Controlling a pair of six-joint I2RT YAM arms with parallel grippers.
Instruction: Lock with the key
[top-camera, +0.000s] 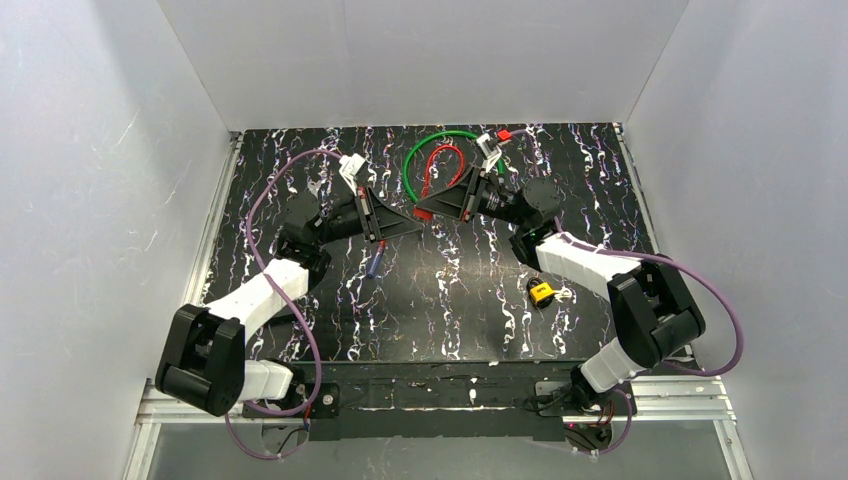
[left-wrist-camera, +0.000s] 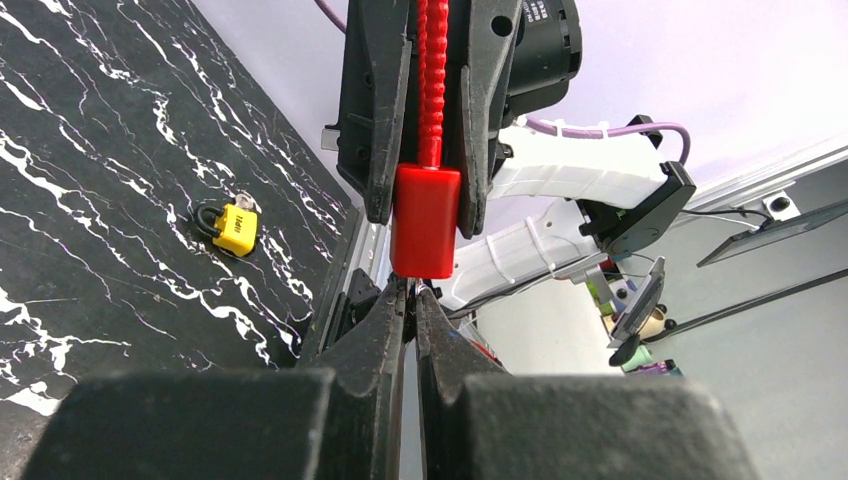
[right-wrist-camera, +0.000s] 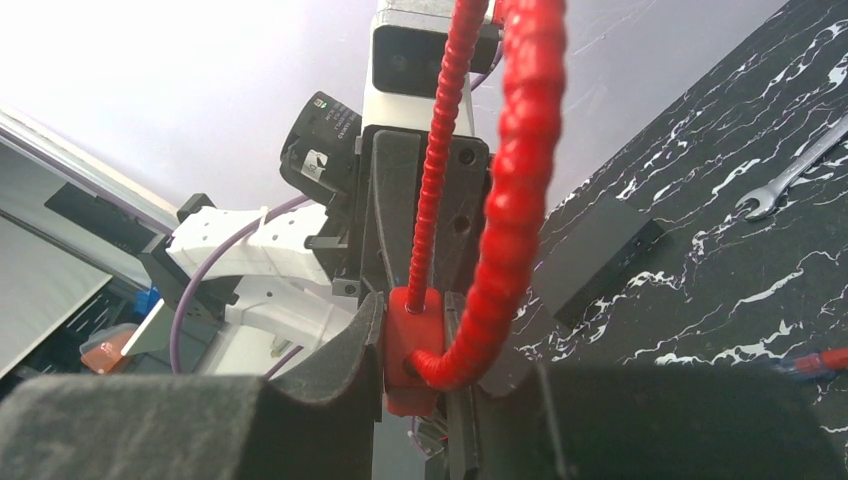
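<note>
A red cable lock has its block-shaped body (left-wrist-camera: 425, 235) held up between the fingers of my right gripper, which is shut on it. Its red ribbed cable (top-camera: 446, 150) loops away behind in the top view. Facing the lock's underside in the left wrist view is my left gripper, its tips pressed together just below the body. A sliver of something thin and silvery shows between those tips and the lock; whether it is the key, and whether it sits in the keyhole, I cannot tell. The keyhole itself is hidden.
A yellow padlock (top-camera: 542, 294) lies on the right of the dark marble table. A green cable (top-camera: 412, 160) loops at the back, and a blue-handled tool (top-camera: 375, 264) lies near my left gripper. A wrench (right-wrist-camera: 790, 182) and black box (right-wrist-camera: 595, 255) also rest there. Front middle is clear.
</note>
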